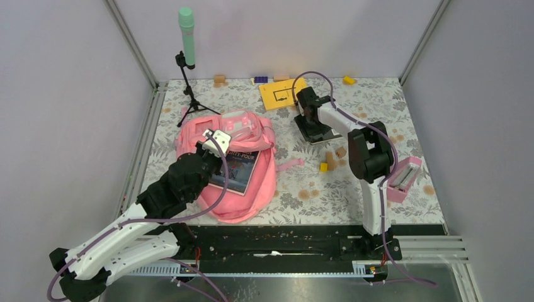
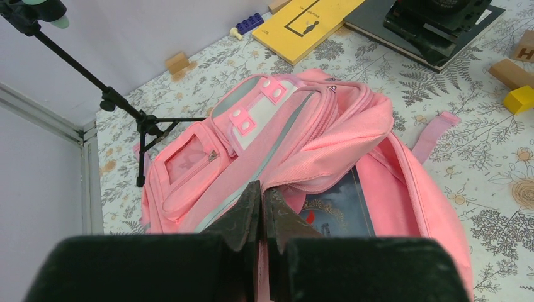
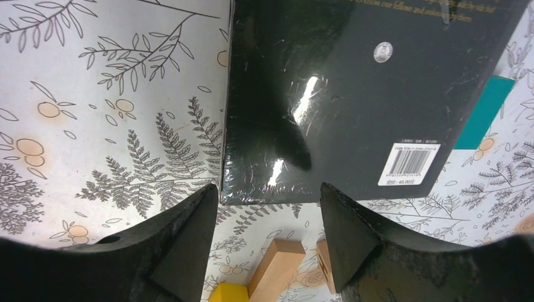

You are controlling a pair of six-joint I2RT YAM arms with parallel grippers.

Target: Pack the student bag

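Observation:
A pink backpack (image 1: 252, 201) lies open on the left of the table, a book (image 1: 236, 170) inside. My left gripper is shut at the raised rim of its flap; whether fabric is between the fingers is unclear. My right gripper stands open over the near edge of a dark book (image 3: 334, 107) with a barcode, lying back cover up right of the bag. A teal item (image 3: 480, 116) shows beneath that book.
A yellow book (image 1: 277, 94), small blocks (image 2: 520, 99), a pink box (image 1: 404, 180) at the right and a tripod (image 1: 195, 106) with a green cylinder stand around. The front right table is fairly clear.

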